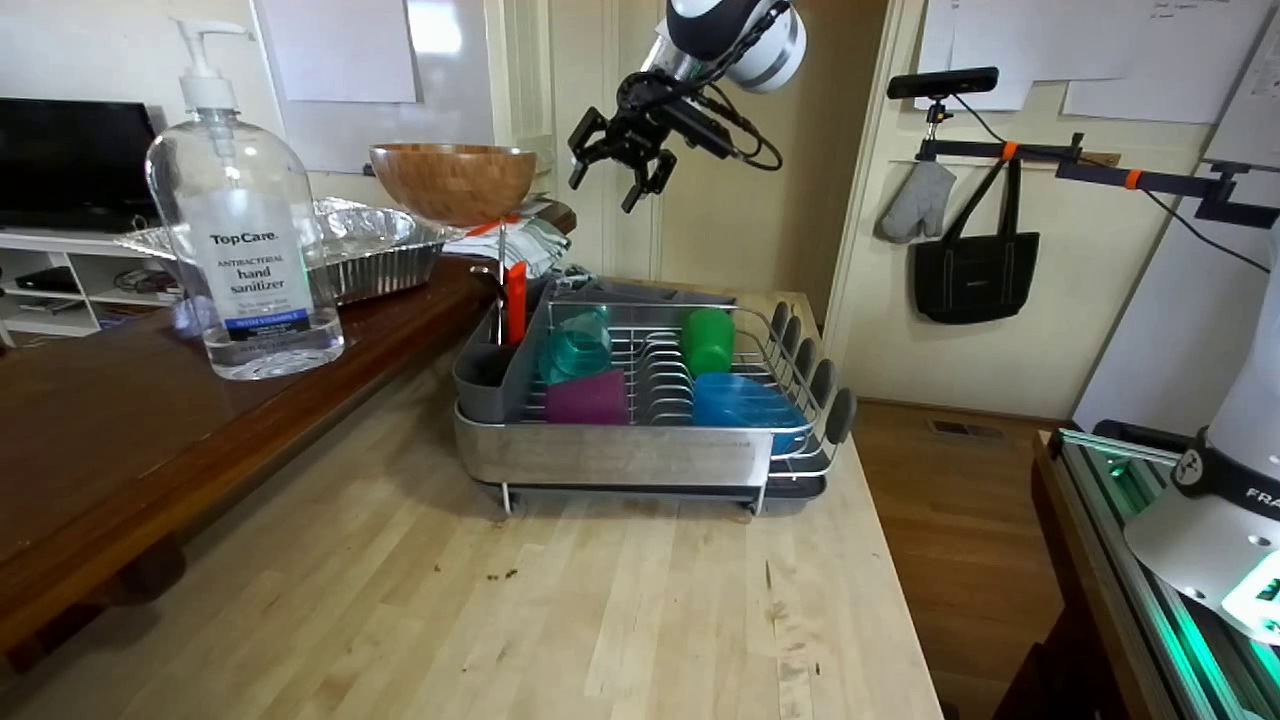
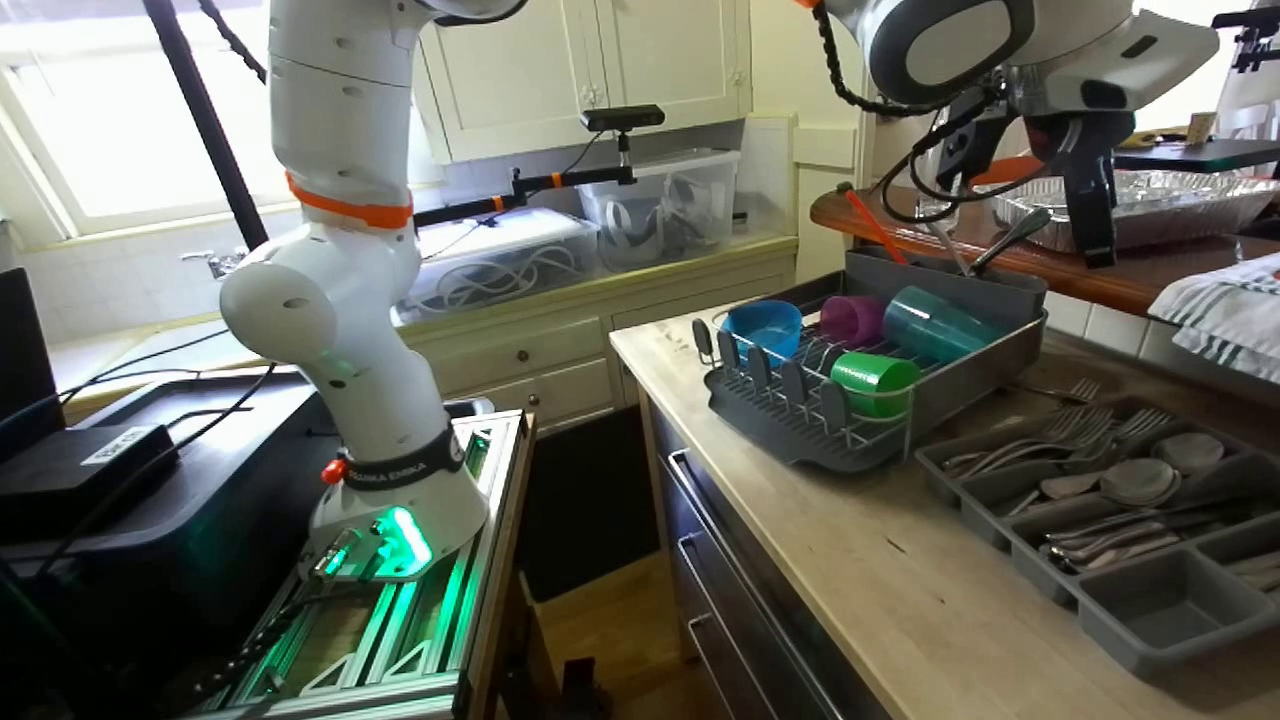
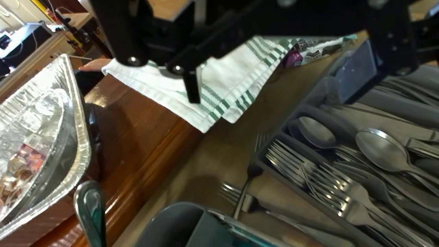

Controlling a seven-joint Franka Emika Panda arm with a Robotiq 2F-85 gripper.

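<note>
Black and open, my gripper (image 1: 606,194) hangs high above the back of the dish rack (image 1: 618,456), with nothing between its fingers. In the wrist view, the fingers (image 3: 192,88) spread over a striped towel and the grey cutlery tray (image 3: 284,136). That tray holds forks (image 3: 349,199), spoons (image 3: 382,150) and other cutlery. A fork (image 3: 247,201) lies on the counter between tray and rack. The rack bears a teal cup (image 2: 942,324), a purple cup (image 2: 852,320), a green cup (image 2: 873,382) and a blue bowl (image 2: 764,326). A red-handled utensil (image 1: 516,302) stands in its grey holder (image 1: 486,382).
Along the raised brown ledge (image 1: 396,324) stand a sanitizer bottle (image 1: 246,240), a foil pan (image 1: 384,258) and a wooden bowl (image 1: 452,180). The white-and-green towel (image 3: 230,78) overhangs the ledge. In front of the rack, the wooden counter (image 1: 576,600) is clear.
</note>
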